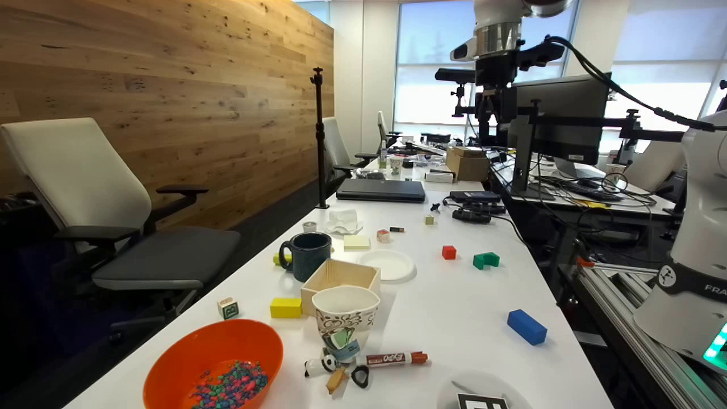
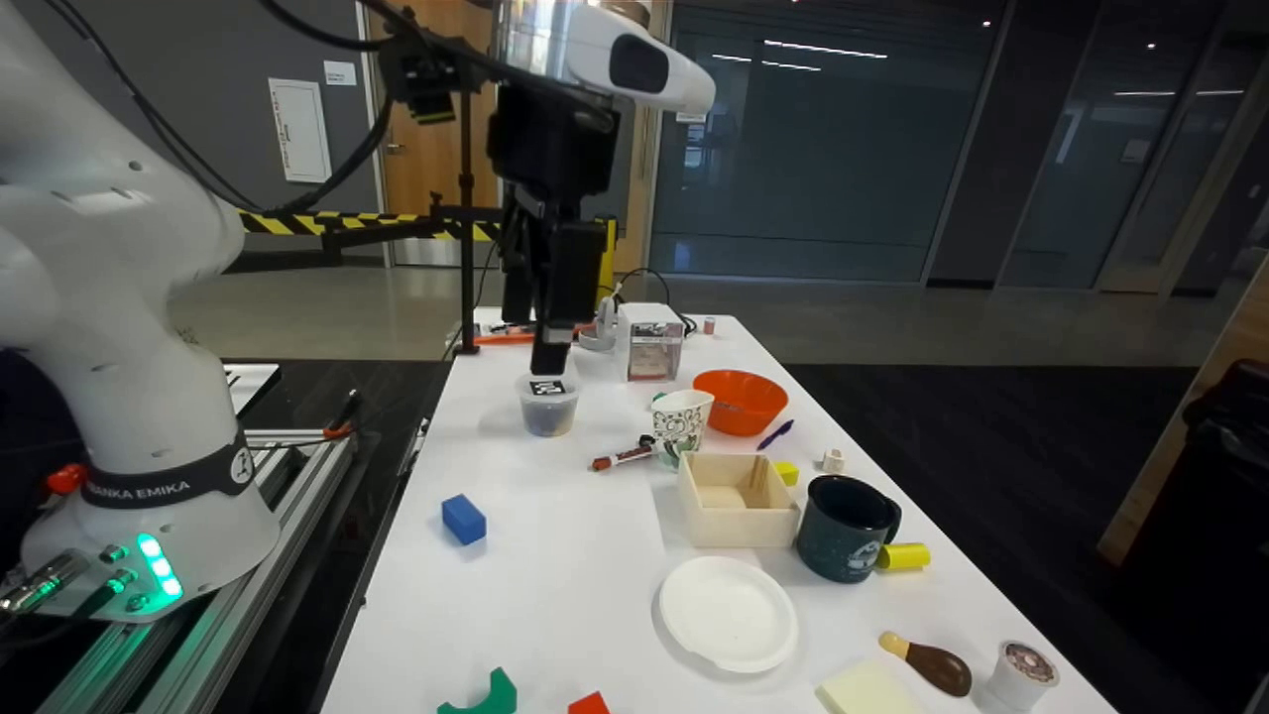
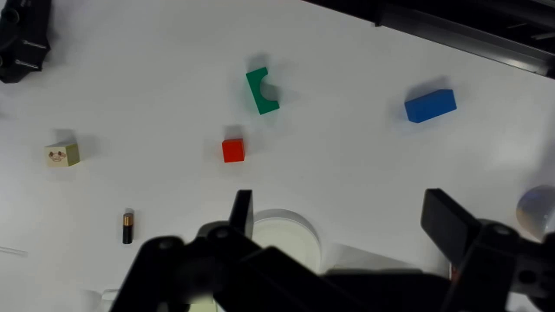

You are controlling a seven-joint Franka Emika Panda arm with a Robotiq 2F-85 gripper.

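Note:
High above the table hangs my gripper, its two dark fingers spread wide in the wrist view, nothing between them; it is open. Below it on the white surface lie a red cube (image 3: 233, 150), a green arch block (image 3: 261, 91) and a blue block (image 3: 429, 106), all apart from one another. In exterior view 1, an empty-looking wooden box (image 1: 341, 278) stands between a dark mug (image 1: 308, 255) and a patterned paper cup (image 1: 345, 310). A white plate (image 2: 728, 613) lies beside the box. The gripper touches none of these.
An orange bowl (image 1: 213, 361) with small coloured pieces sits near the front left. A red marker (image 1: 395, 358), a yellow block (image 1: 285, 307) and a lidded tub (image 2: 548, 411) stand around. A closed laptop (image 1: 380, 190) lies farther back. The strip around the blue block is clear.

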